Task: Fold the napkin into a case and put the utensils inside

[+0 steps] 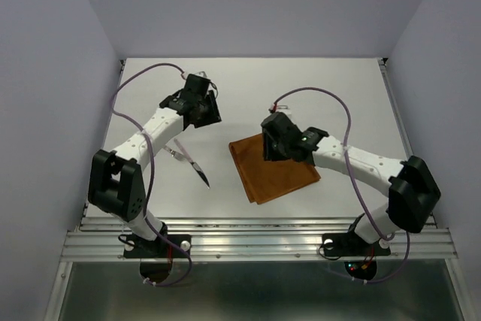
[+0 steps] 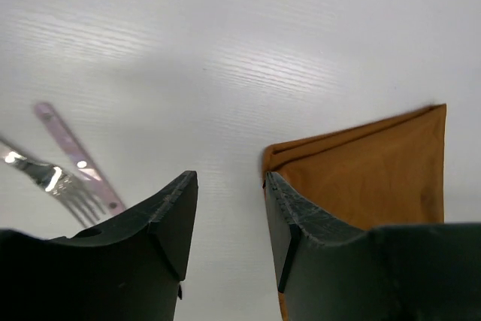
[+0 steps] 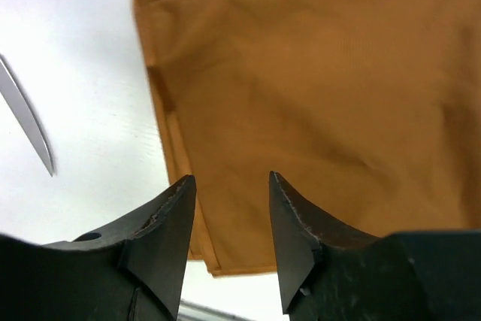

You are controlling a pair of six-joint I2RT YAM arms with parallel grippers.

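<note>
The brown napkin point(image 1: 272, 184) lies flat and folded, slightly turned; a narrow strip of another layer shows along its left edge. Left of it are a fork point(image 1: 173, 153) and a knife point(image 1: 200, 172) with a pinkish handle; the knife blade point(image 3: 28, 114) also appears in the right wrist view. My left gripper point(image 1: 211, 121) is clear of the napkin's upper left corner, fingers apart, nothing between its fingers. Over the napkin's upper part is my right gripper point(image 1: 271, 158), fingers apart and holding nothing; it hides part of the far edge.
Bare white table point(image 1: 248, 84) stretches behind the napkin and to its right. A metal rail point(image 1: 248, 236) runs along the front edge. Grey walls close in the sides and back.
</note>
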